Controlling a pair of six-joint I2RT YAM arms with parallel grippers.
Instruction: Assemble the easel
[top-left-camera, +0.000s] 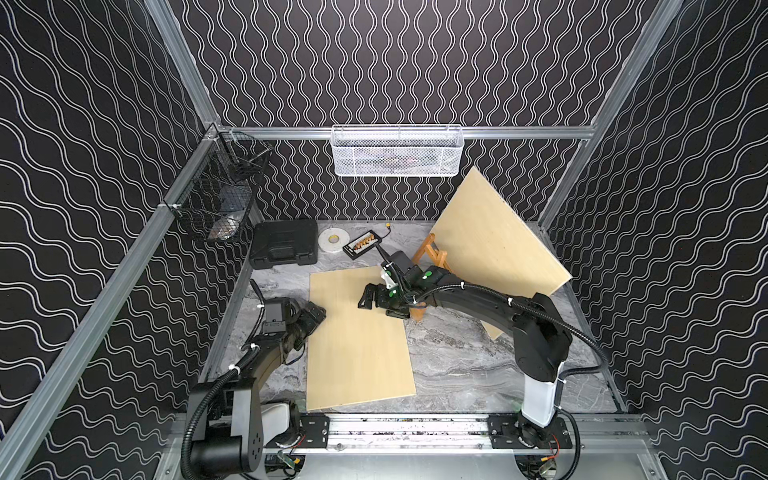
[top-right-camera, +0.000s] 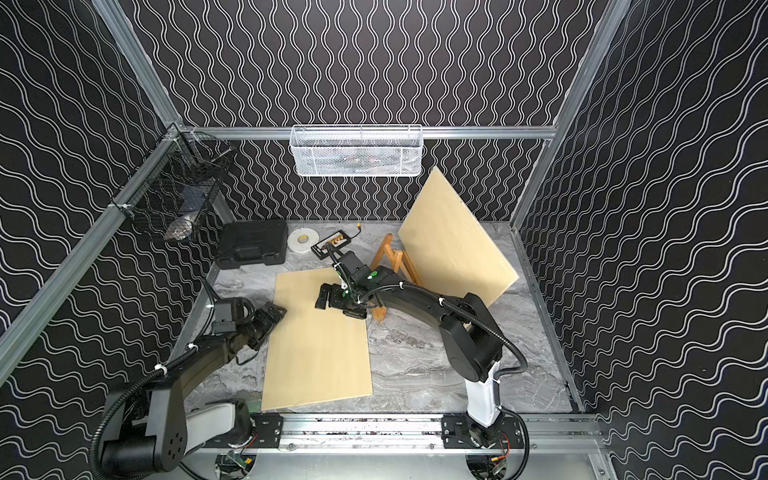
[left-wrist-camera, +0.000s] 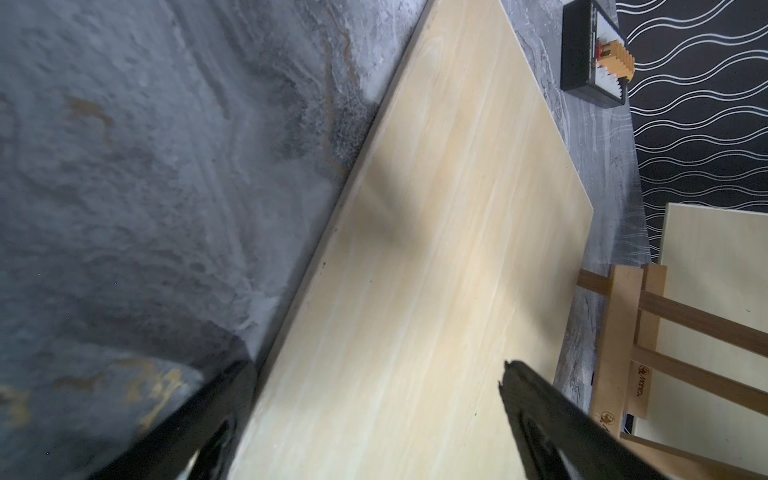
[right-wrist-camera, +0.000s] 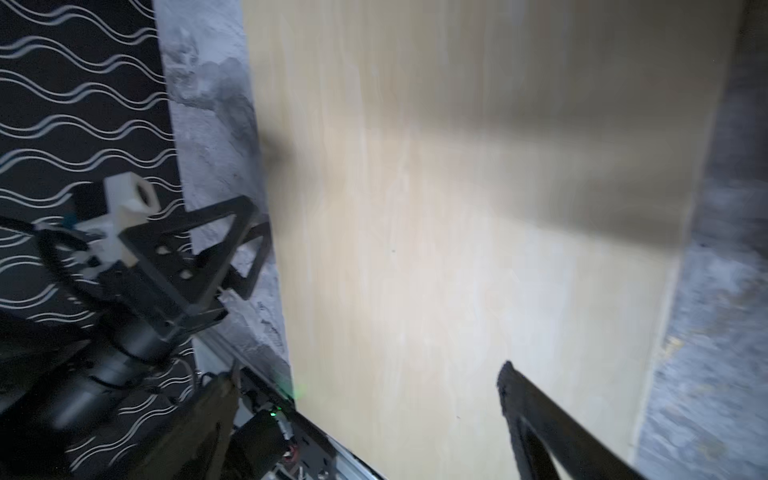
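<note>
A pale wooden board (top-left-camera: 360, 352) lies flat on the marble table. My left gripper is open at its left edge, which runs between the blurred fingers in the left wrist view, near the left one. My right gripper hangs open over the board's upper right part, with mostly board surface seen between its fingers. The wooden easel frame (top-right-camera: 385, 249) stands to the right, partly hidden behind my right arm. A second board (top-right-camera: 452, 232) leans upright behind it.
At the back left lie a black case (top-left-camera: 284, 240), a white tape roll (top-left-camera: 333, 240) and a black tray with small orange parts (top-left-camera: 361, 245). A white wire basket (top-left-camera: 397, 152) hangs on the back wall. Bare table (top-right-camera: 416, 360) shows at the front right.
</note>
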